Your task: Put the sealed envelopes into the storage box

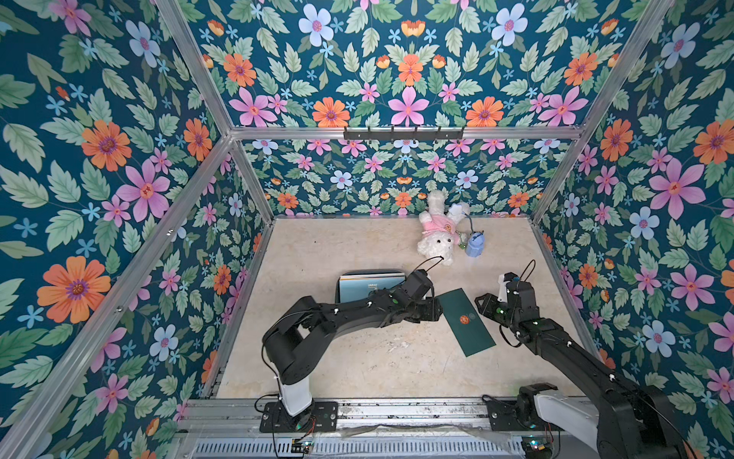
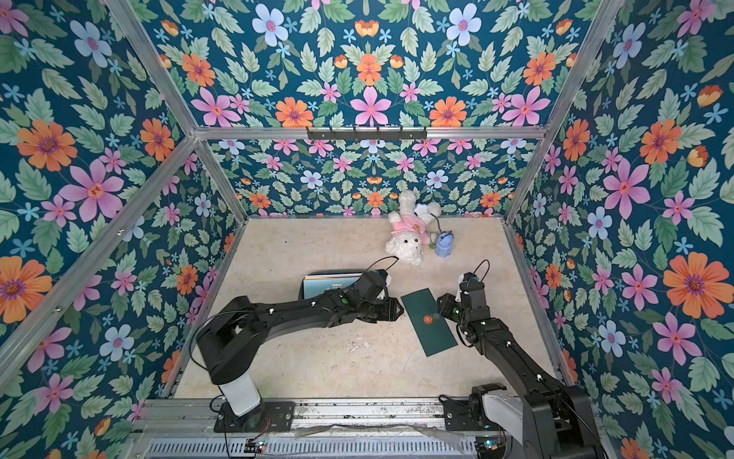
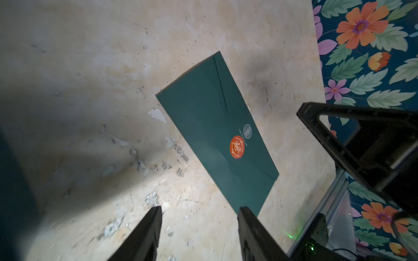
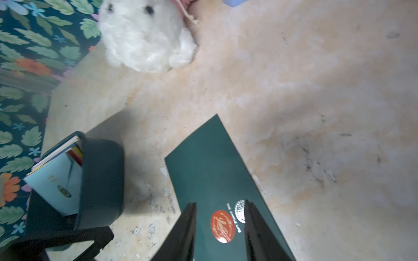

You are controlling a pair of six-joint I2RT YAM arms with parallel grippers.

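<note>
A dark green envelope (image 1: 467, 325) with an orange seal lies flat on the table, right of centre. My left gripper hangs near the envelope's left edge, fingers apart and nothing between them. Above the envelope's right side is my right gripper, its fingers spread, with the seal seen between them but not touched. The dark storage box (image 4: 102, 174) stands to the left, partly covered by the left arm in both top views. Inside it a light blue envelope (image 1: 363, 286) leans in front of several other envelopes.
A white plush toy (image 1: 437, 237) in pink lies at the back, beside a small blue object (image 1: 474, 244). The front of the table is bare. My left arm reaches across in front of the box.
</note>
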